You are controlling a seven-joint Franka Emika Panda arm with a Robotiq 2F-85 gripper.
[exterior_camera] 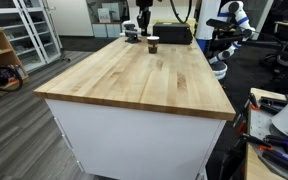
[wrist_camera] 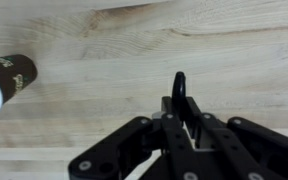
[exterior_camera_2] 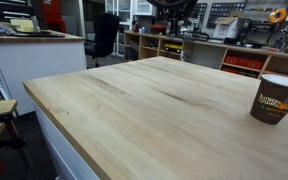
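A slim dark object (wrist_camera: pixel 180 82), resembling a pen or marker, juts out from my gripper in the wrist view. The black fingers are closed around its lower end, and its exact shape is hard to make out. At the left edge there, a brown paper cup (wrist_camera: pixel 22 72) shows its white rim, to one side of the gripper and apart from it. The same cup (exterior_camera_2: pixel 274 98) stands upright at the right in exterior view 2. In exterior view 1 the gripper (exterior_camera: pixel 144 22) is above the far part of the table, over the cup (exterior_camera: pixel 152 46) and slightly left.
The wooden tabletop (exterior_camera: pixel 134 80) is broad and clear from its middle to the near edge. Behind it, a dark case (exterior_camera: pixel 174 33) and other equipment stand at the back. A workbench with tools (exterior_camera_2: pixel 246 68) lies beyond the table.
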